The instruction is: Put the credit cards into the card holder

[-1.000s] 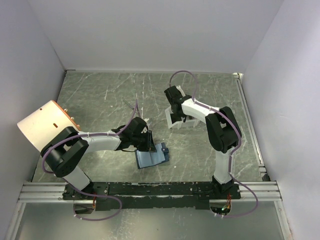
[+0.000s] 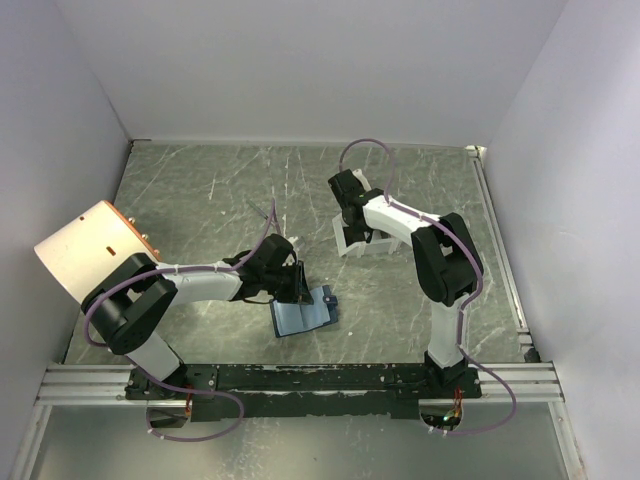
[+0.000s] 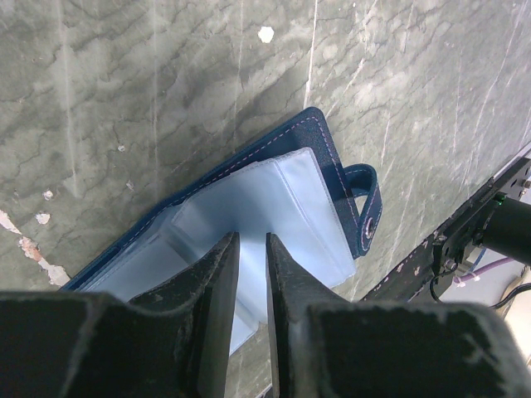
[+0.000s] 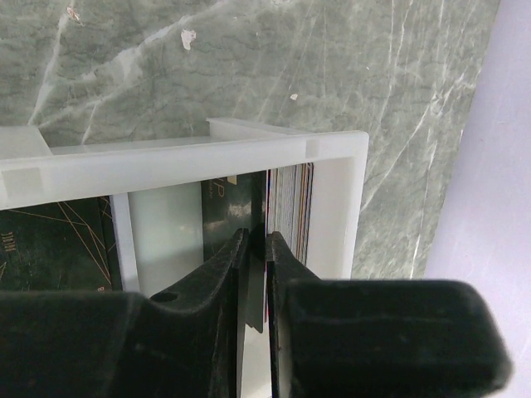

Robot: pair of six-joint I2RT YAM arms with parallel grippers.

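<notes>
The card holder [image 2: 302, 316], with a dark blue cover and pale clear pockets, lies open on the table at the left front. Over its pockets [image 3: 286, 195] hangs my left gripper, its fingers a narrow gap apart and nothing visible between them. The right gripper reaches into a white box [image 4: 336, 215]. A dark card [image 4: 217, 214] leans there, and its dark edge shows between the fingers; whether they press on it is unclear. Beside it, several more cards [image 4: 290, 199] stand on edge at the right wall.
Another black card [image 4: 58, 245] rests in the box's left compartment, behind a white divider [image 4: 124, 240]. A tan-faced panel [image 2: 93, 252] stands at the table's left edge. The table between holder and box is clear.
The right gripper has shifted very slightly at the white box. My left arm and the card holder look unmoved.
</notes>
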